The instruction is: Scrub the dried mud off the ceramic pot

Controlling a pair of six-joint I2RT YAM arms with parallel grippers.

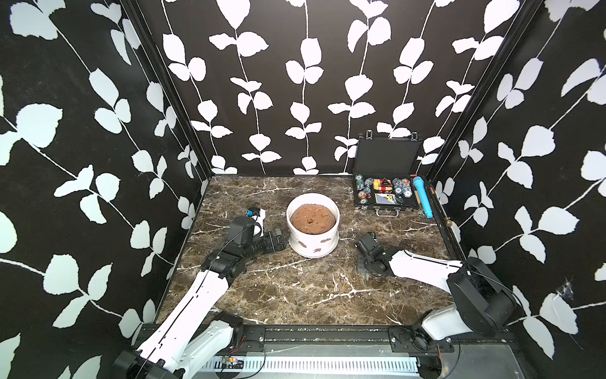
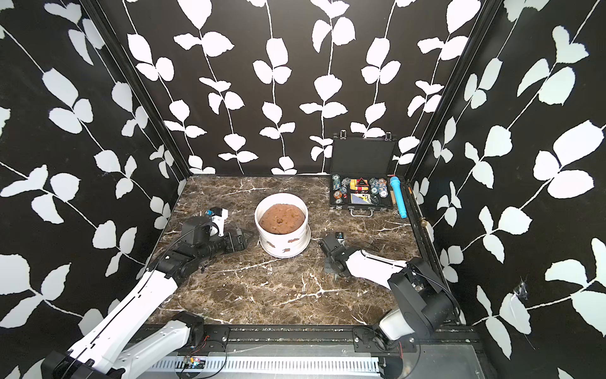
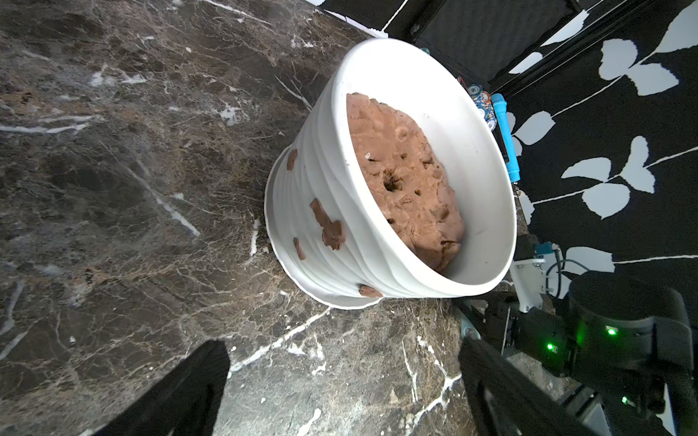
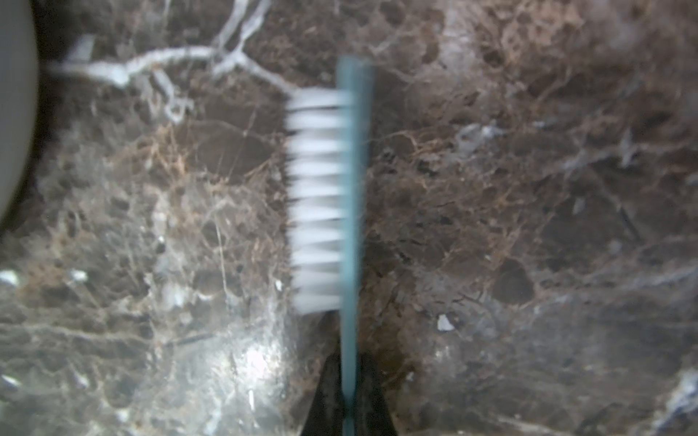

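In the left wrist view the white ceramic pot (image 3: 327, 181) stands on its saucer, brown soil inside and several brown mud patches (image 3: 329, 226) on its ribbed side. Low over the table, right of the pot, my right gripper is shut on the handle of a teal brush (image 4: 352, 196). The brush's white bristles (image 4: 316, 203) face left, toward the pot's saucer (image 4: 11, 109) at the view's edge. To the pot's left, my left gripper is open, its fingers wide apart with only tabletop between them.
An open black case (image 1: 387, 158) holding several small items stands at the back right, a blue microphone-like tool (image 1: 423, 197) beside it. Bare marble tabletop (image 1: 303, 290) lies in front of the pot.
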